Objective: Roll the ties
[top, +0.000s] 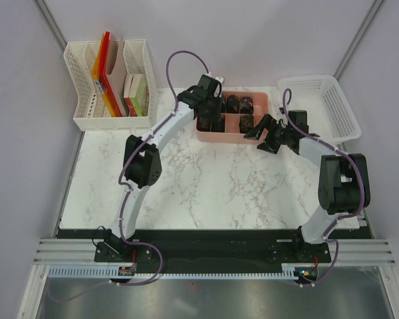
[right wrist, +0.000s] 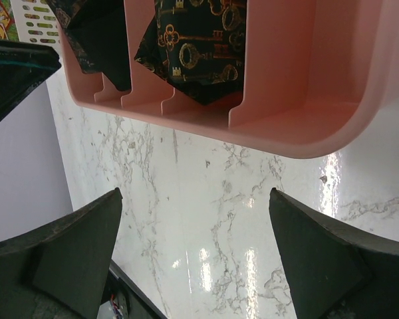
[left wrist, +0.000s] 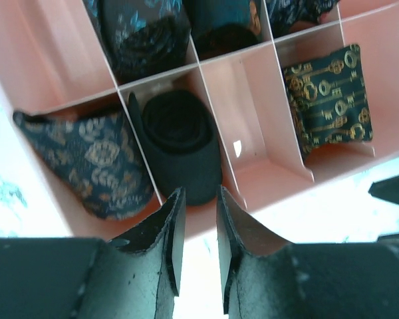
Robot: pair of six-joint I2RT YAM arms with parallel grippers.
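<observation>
Rolled ties sit in the compartments of a pink divided box (top: 231, 137). In the left wrist view a dark plain roll (left wrist: 179, 166) fills a front compartment, between a flower-patterned roll (left wrist: 100, 159) and an empty slot. A tie with gold keys (left wrist: 329, 100) lies further right. My left gripper is over the box's front edge near the plain roll, part open, with narrow fingers and nothing between them. Wide open and empty, my right gripper stays at the box's front right; the key tie (right wrist: 206, 50) shows beyond it.
A white basket (top: 329, 109) stands at the right, partly behind the right arm. White file holders (top: 113, 123) with books and folders occupy the back left. The marble table (top: 209, 189) is bare in the middle and front.
</observation>
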